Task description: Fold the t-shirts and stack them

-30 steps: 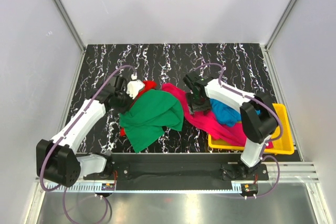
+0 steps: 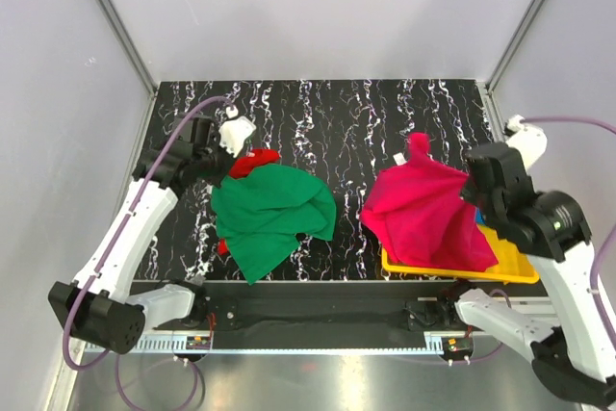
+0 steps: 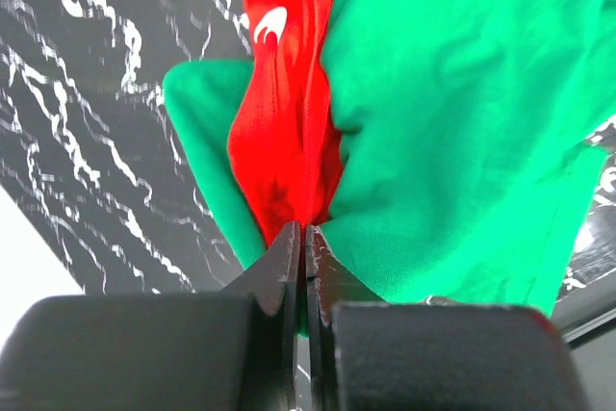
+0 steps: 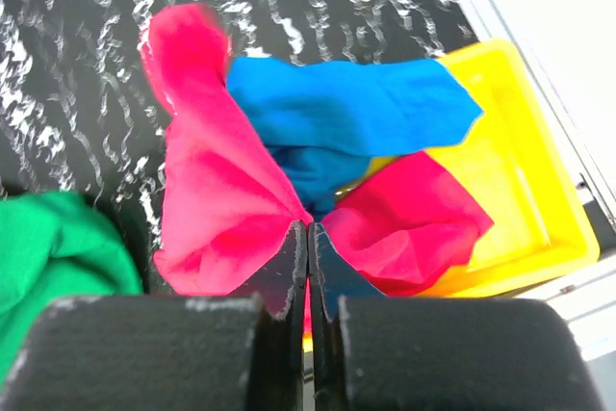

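A green shirt (image 2: 274,209) lies rumpled over a red shirt (image 2: 258,158) on the left of the table. Pinched red cloth (image 3: 289,132), with green beside and below it, runs into the tips of my left gripper, which is shut. On the right, a pink shirt (image 2: 423,204) is drawn up to my right gripper (image 2: 469,187). The right wrist view has those fingertips shut on a pink fold, the shirt spreading to both sides. Beneath it sits a blue shirt (image 4: 346,108), mostly covered from above.
A yellow tray (image 2: 518,262) stands at the front right, partly under the pink cloth; its right part is empty in the right wrist view (image 4: 520,209). The black marbled table (image 2: 327,122) is bare along the back, and a narrow strip separates the green and pink shirts.
The right arm has swung from the middle to the far right, pulling the pink shirt across the blue one and the tray. My left gripper has shifted slightly left, with the green edge following.
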